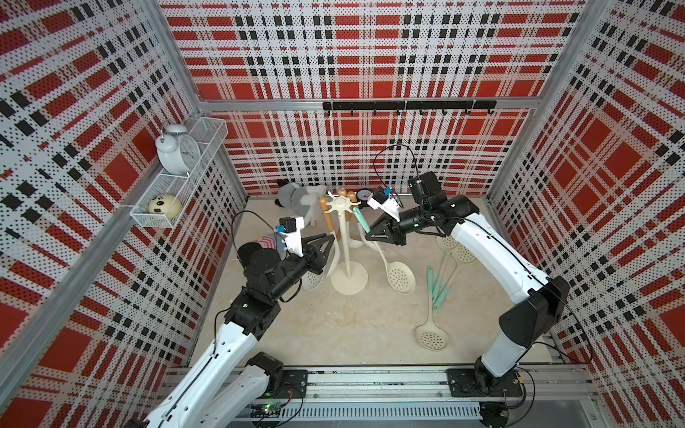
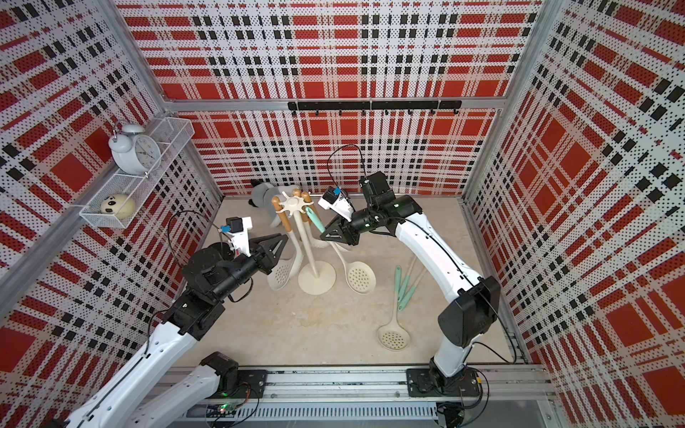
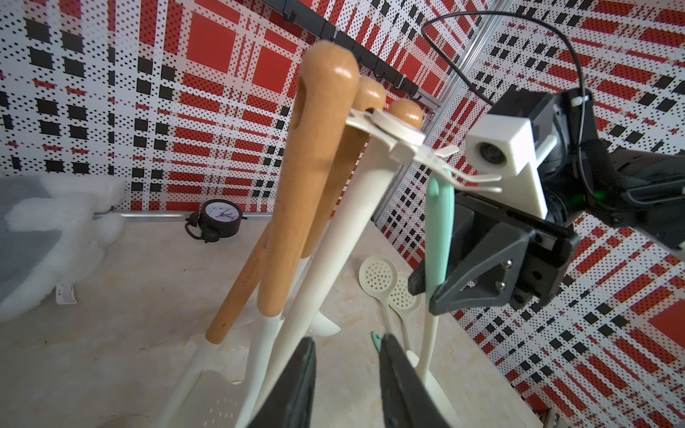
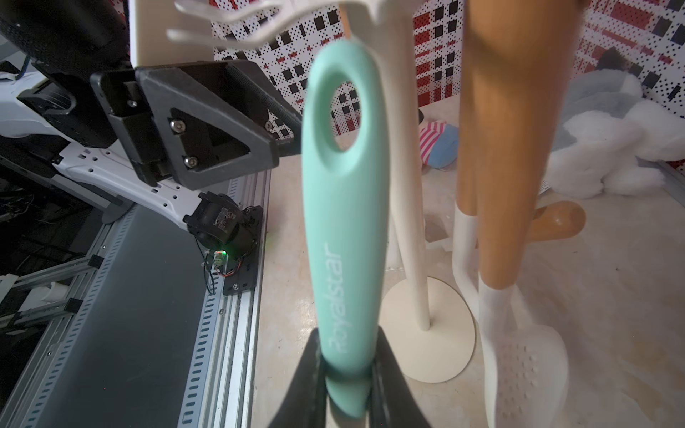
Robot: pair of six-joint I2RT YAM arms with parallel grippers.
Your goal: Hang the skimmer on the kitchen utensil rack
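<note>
The skimmer has a mint green handle (image 4: 346,214) with an oval hole at its top and a cream perforated head (image 1: 401,278). My right gripper is shut on the lower handle, holding the skimmer tilted above the table. No hook passes through the hole. Close beside the handle's top are the forked hooks (image 3: 463,167) of the cream utensil rack (image 1: 342,204), which stands on a round base (image 2: 316,277). On the rack's other side my left gripper is partly open, nothing between its fingers, apart from the pole.
Several utensils with wooden handles (image 3: 307,178) hang on the rack's rear and left sides. More green-handled skimmers (image 1: 431,335) lie at the right of the table. Behind the rack sits a grey plush toy (image 1: 296,198). The front middle table is clear.
</note>
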